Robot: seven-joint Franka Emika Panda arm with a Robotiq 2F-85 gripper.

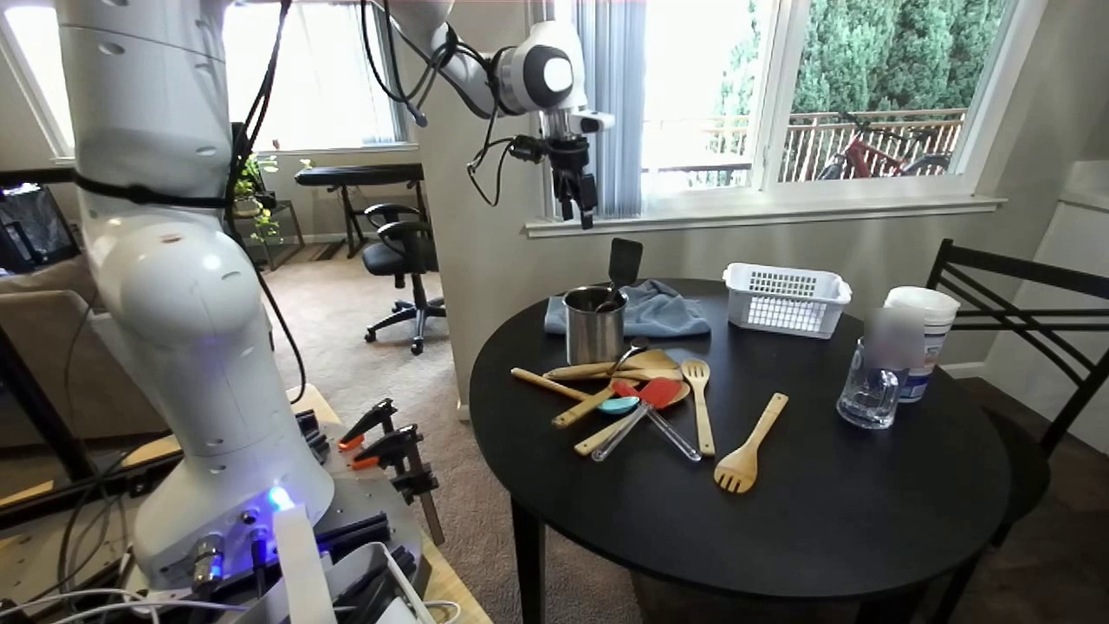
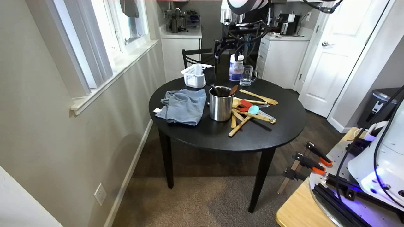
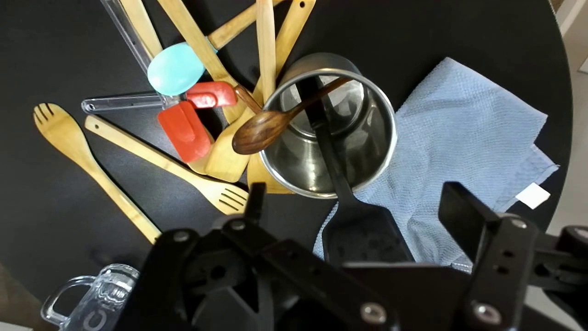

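My gripper is open above the table, its two fingers wide apart with nothing held between them. Below it in the wrist view, a steel pot (image 3: 388, 138) stands upright with a black spatula (image 3: 364, 234) leaning in it, blade out over the rim. A dark wooden spoon (image 3: 262, 131) lies across the pot's rim in that view. Beside the pot is a pile of wooden utensils, a red spatula (image 3: 184, 129) and a light-blue spoon (image 3: 176, 69). In exterior view 1 the gripper (image 1: 579, 220) hangs well above the pot (image 1: 594, 333).
A blue-grey cloth (image 2: 185, 106) lies beside the pot. A white basket (image 1: 787, 302), a glass mug (image 1: 871, 390) and a white tub (image 1: 925, 338) stand farther along the black table (image 1: 832, 499). One wooden fork (image 1: 750, 447) lies apart; the table's front is bare.
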